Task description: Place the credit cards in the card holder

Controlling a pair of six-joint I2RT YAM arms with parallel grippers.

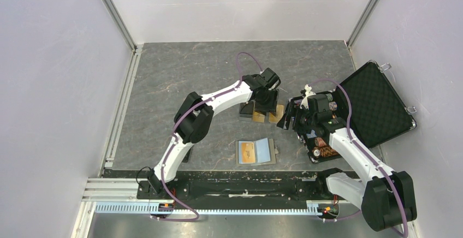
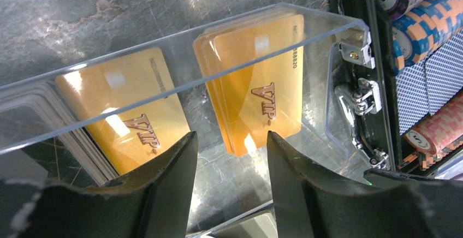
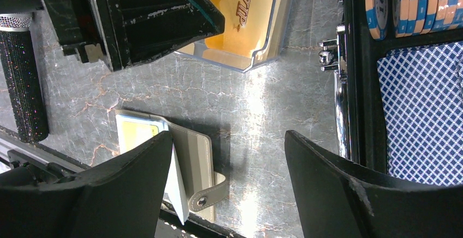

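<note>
Two stacks of gold credit cards lie in a clear plastic box [image 2: 215, 73]; the right stack [image 2: 271, 93] and the left stack [image 2: 123, 109] show in the left wrist view. Over the box, my left gripper is partly open, fingers apart, with nothing between them. The grey card holder [image 1: 274, 153] lies spread on the table nearer the front, a gold card [image 1: 247, 152] in its left side and a pale blue sleeve on its right. My right gripper stands open and empty to the right of the clear box, between the holder and the case.
An open black case [image 1: 322, 149] of poker chips stands on the right, its lid [image 1: 380, 104] leaning outward. In the right wrist view a black microphone [image 3: 22, 82] lies at the left. The table's left and back areas are clear.
</note>
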